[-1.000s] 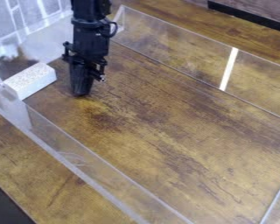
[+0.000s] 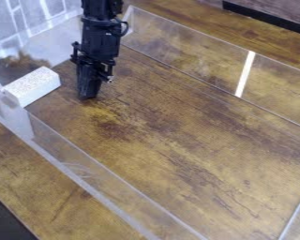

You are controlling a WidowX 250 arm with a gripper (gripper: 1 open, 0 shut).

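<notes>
The black gripper (image 2: 90,86) hangs low at the upper left of the camera view, its tip close to the wooden floor (image 2: 178,141) inside a clear-walled enclosure. A white speckled block (image 2: 31,86) lies to the left of it, apart from the fingers, against the left side. Whether the fingers are open or shut, and whether anything is between them, is too dark and small to tell.
Clear plastic walls (image 2: 102,183) surround the work area, with a white strip (image 2: 246,73) on the far right side. The middle and right of the floor are bare.
</notes>
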